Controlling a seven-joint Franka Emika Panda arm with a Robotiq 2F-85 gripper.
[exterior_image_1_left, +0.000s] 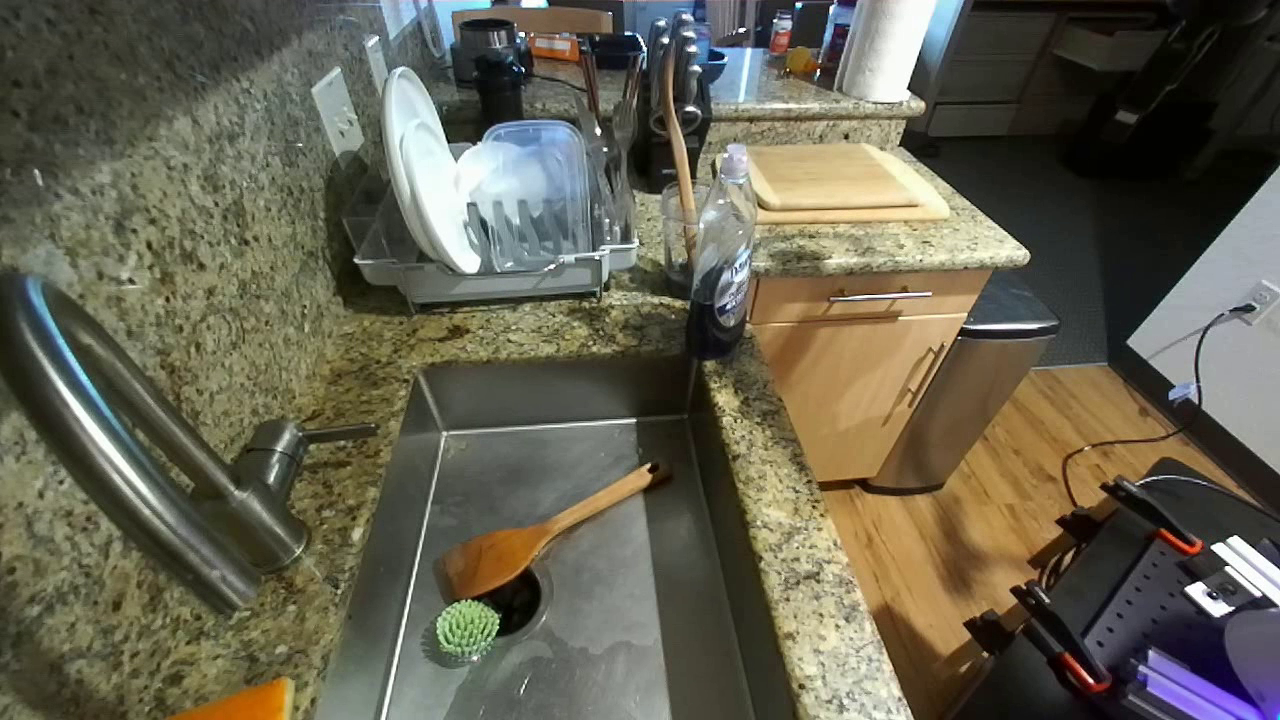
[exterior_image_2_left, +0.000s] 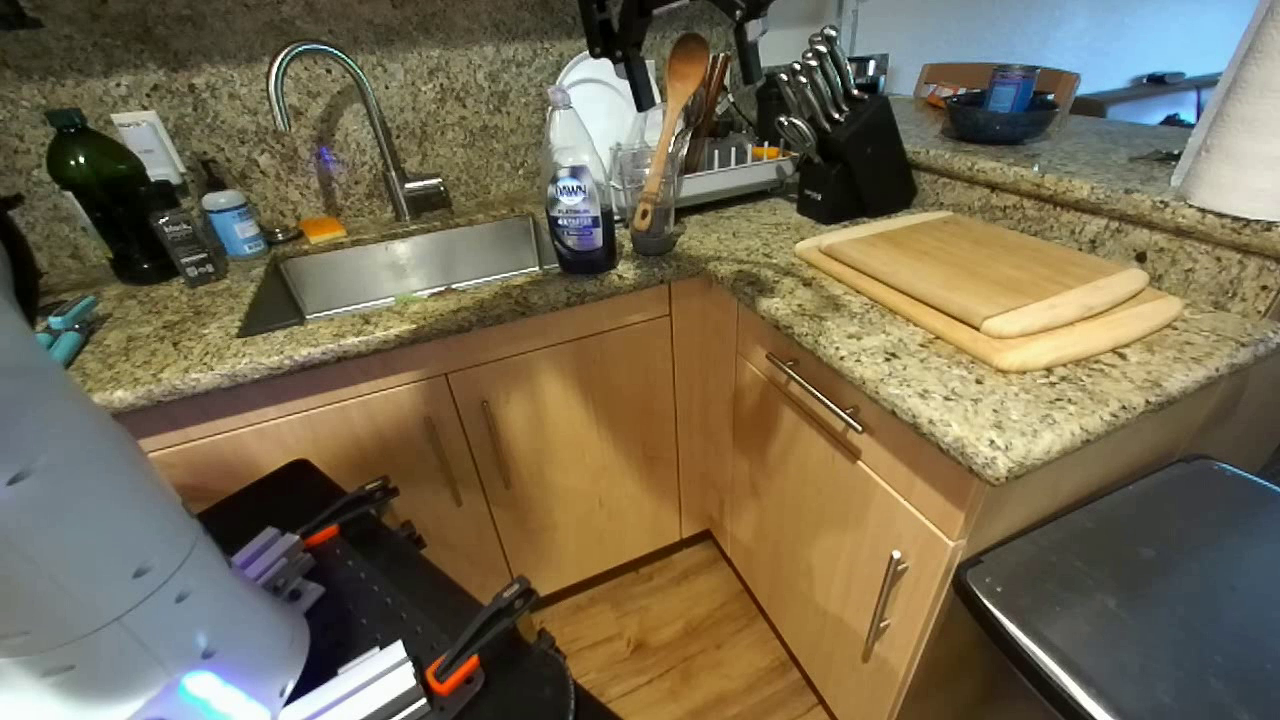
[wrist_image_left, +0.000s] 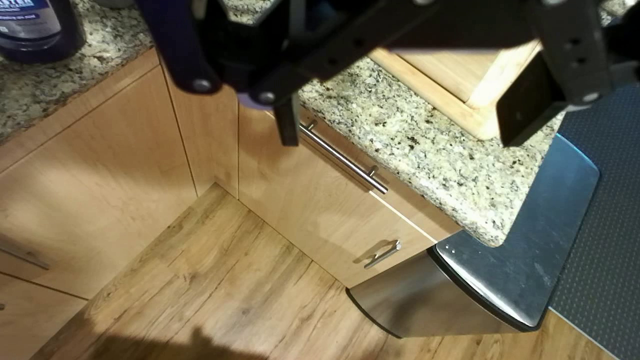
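My gripper is open, its two dark fingers wide apart with nothing between them. In exterior view 2 the gripper (exterior_image_2_left: 698, 86) hangs at the top edge, in front of the dish rack area. A wooden spatula (exterior_image_1_left: 498, 557) lies in the steel sink (exterior_image_1_left: 594, 540), its blade by the drain and its handle toward the far right corner. Beside the drain sits a green brush (exterior_image_1_left: 467, 629). The dish soap bottle (exterior_image_2_left: 581, 204) stands upright at the sink's corner, next to a clear cup holding a wooden spoon (exterior_image_2_left: 663, 132).
Two stacked cutting boards (exterior_image_2_left: 984, 282) lie on the right counter, with a black knife block (exterior_image_2_left: 858, 162) behind. Plates fill the dish rack (exterior_image_1_left: 504, 276). A faucet (exterior_image_1_left: 114, 408) arches beside the sink. Below the counter's end stands a trash can (wrist_image_left: 510, 270).
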